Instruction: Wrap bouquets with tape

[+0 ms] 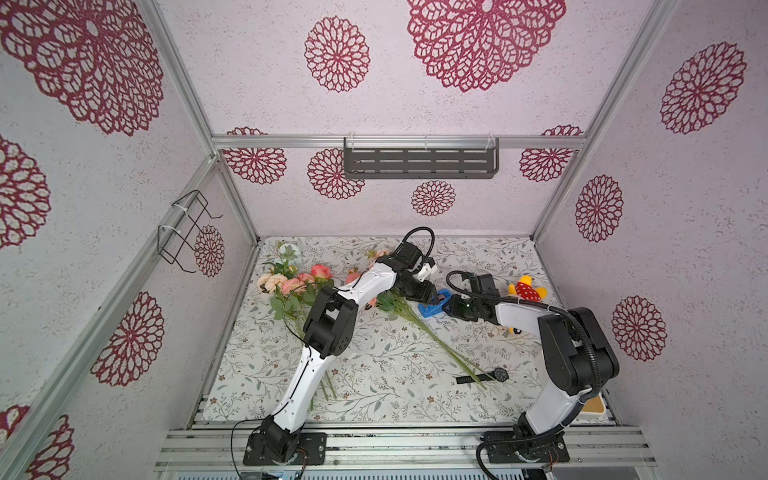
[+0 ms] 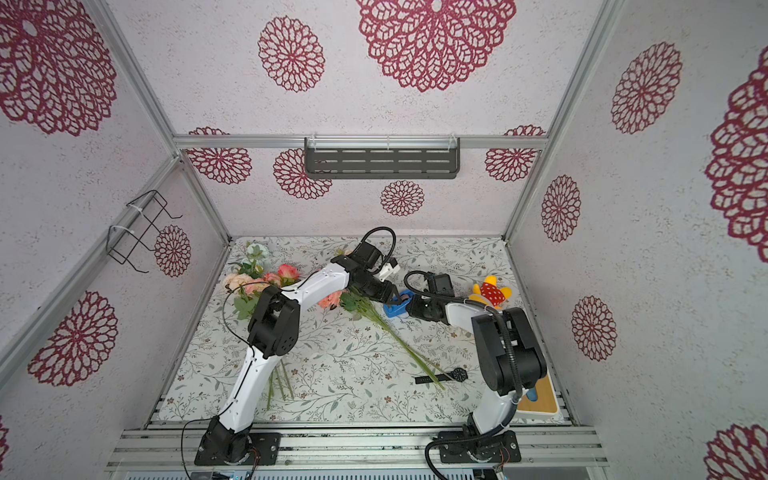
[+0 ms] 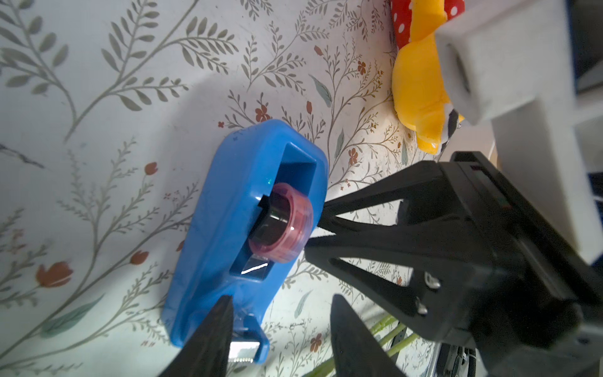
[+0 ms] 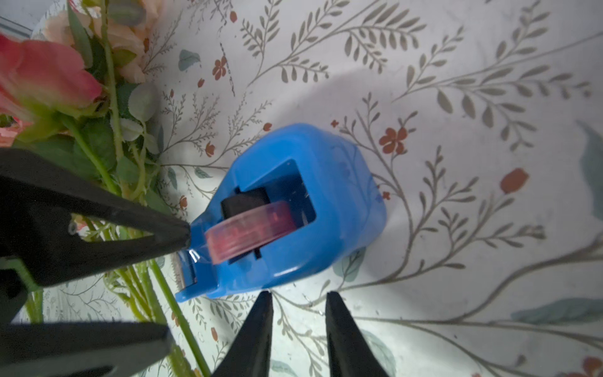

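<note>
A blue tape dispenser [image 3: 213, 226] with a pinkish tape roll [image 3: 292, 229] lies mid-table between my two grippers. In the left wrist view my left gripper is part open over its lower end, with cloth showing between its fingers. The right wrist view has my right gripper part open, only patterned cloth between its fingertips; the dispenser [image 4: 339, 201] lies ahead of it. Seen from the left wrist, the right gripper's fingers point at the roll's side. One bouquet's stems [image 1: 440, 340] run past the dispenser; another bouquet [image 1: 296, 284] lies left.
A black strap-like object [image 1: 480, 376] lies near the stem ends. To the right is a yellow toy with a red dotted part [image 1: 526, 289], partly behind the right arm. A tan tray [image 2: 540, 397] sits at the front right corner. The front middle of the cloth is mostly clear.
</note>
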